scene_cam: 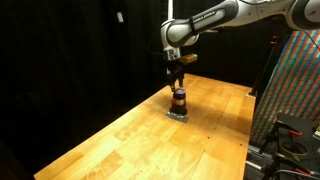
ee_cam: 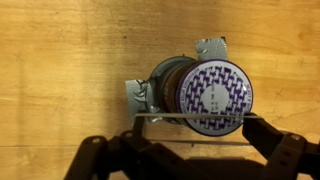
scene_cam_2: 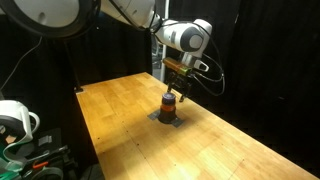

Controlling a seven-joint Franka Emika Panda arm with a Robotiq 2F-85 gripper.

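A dark, round stack (scene_cam: 179, 102) with an orange-brown band stands upright on the wooden table. From above, the wrist view shows its round lid (ee_cam: 215, 92), patterned in purple and white with a pale centre. Grey tape (ee_cam: 211, 48) lies at its base. My gripper is open, its black fingers (ee_cam: 138, 130) wide apart, with the near part of the lid between them in that view. A thin, pale strip spans from finger to finger across the lid. Outside, the gripper (scene_cam: 177, 80) appears just above the stack; whether it touches cannot be told.
The wooden table (scene_cam: 120, 140) is otherwise bare around the stack. Black curtains (scene_cam: 70, 60) hang behind it. A dark chair or stand (scene_cam: 292, 140) is beyond the table's right edge in exterior view 1.
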